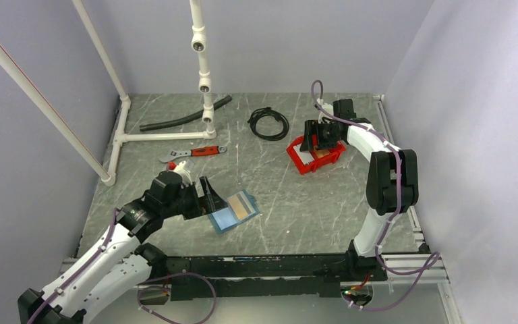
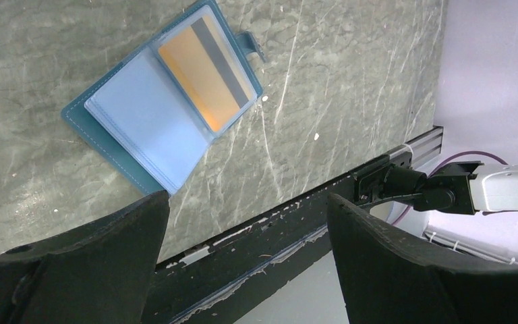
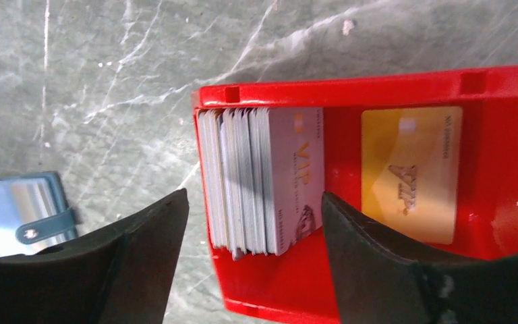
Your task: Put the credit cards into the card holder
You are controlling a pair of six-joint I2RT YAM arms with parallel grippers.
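The blue card holder (image 2: pixel 125 165) lies spread open on the table; an orange card with a dark stripe (image 2: pixel 206 73) shows in one clear sleeve, while the other sleeve looks empty. Beside it my left gripper (image 1: pixel 206 198) hovers open, nothing between its fingers. A red box (image 3: pixel 378 89) contains an upright stack of cards (image 3: pixel 243 182) at one end, plus a gold card (image 3: pixel 411 175) lying flat. Over that box is my right gripper, fingers parted, one fingertip outside the stack's end wall and the other across the stack's VIP-marked face. No card is gripped.
A wrench (image 1: pixel 195 152), a black coiled cable (image 1: pixel 268 123) and a dark tube (image 1: pixel 185 121) lie toward the back. White pipe framing (image 1: pixel 165 136) stands at the left rear. Bare table spreads between the holder and the red box.
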